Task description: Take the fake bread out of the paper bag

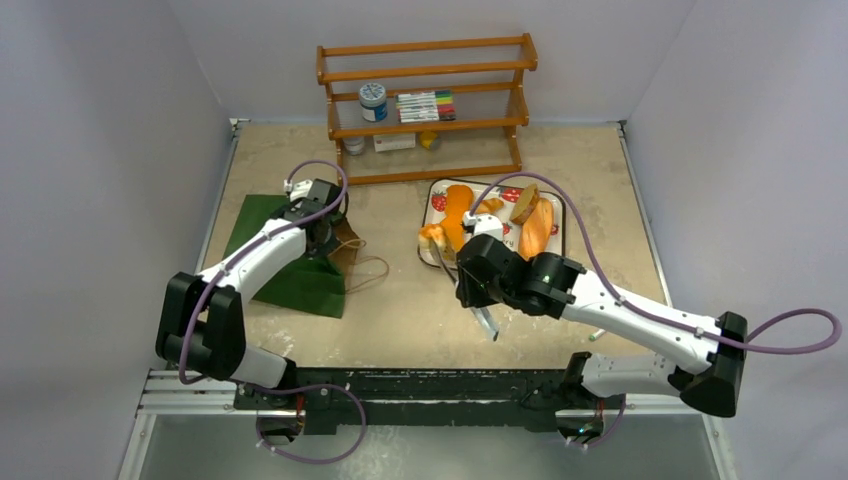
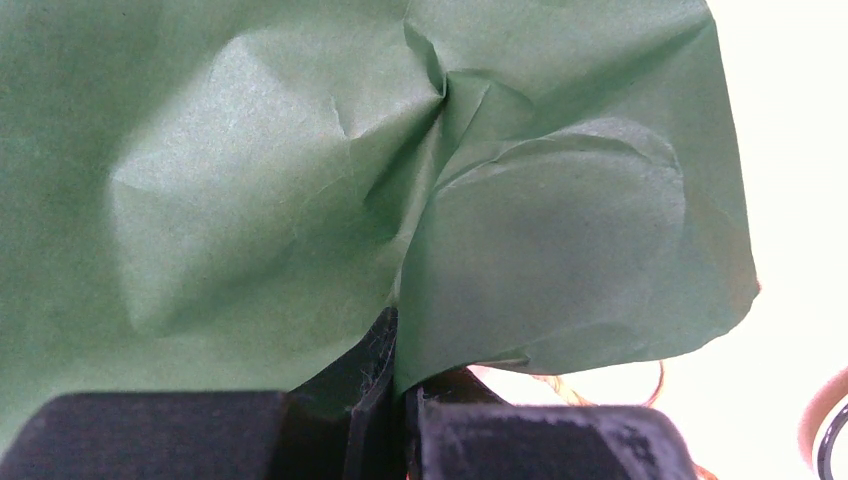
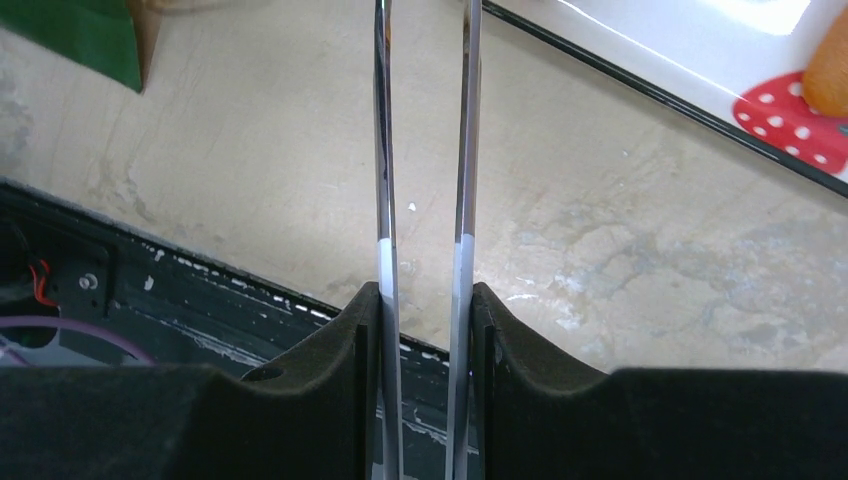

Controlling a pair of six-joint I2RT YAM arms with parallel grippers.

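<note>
The green paper bag (image 1: pixel 300 288) lies on its side at the left, its brown mouth facing right. My left gripper is shut on a fold of the bag's paper. My right gripper is shut on metal tongs (image 3: pixel 387 260), one arm of them against each finger. At the far end of the tongs, a small golden fake bread (image 1: pixel 431 234) is over the tray's left edge; whether it touches the tray cannot be told. Other fake breads, among them a long loaf (image 1: pixel 536 228) and a cut piece (image 1: pixel 524 205), lie on the strawberry tray (image 1: pixel 436 192). The bag's inside is hidden.
Behind the tray stands a wooden rack (image 1: pixel 428 132) with a jar (image 1: pixel 373 100) and markers (image 1: pixel 425 106). The bag's string handle (image 1: pixel 372 275) loops onto the table. Bare table lies between bag and tray. A small pen-like object (image 1: pixel 597 335) rests at the right front.
</note>
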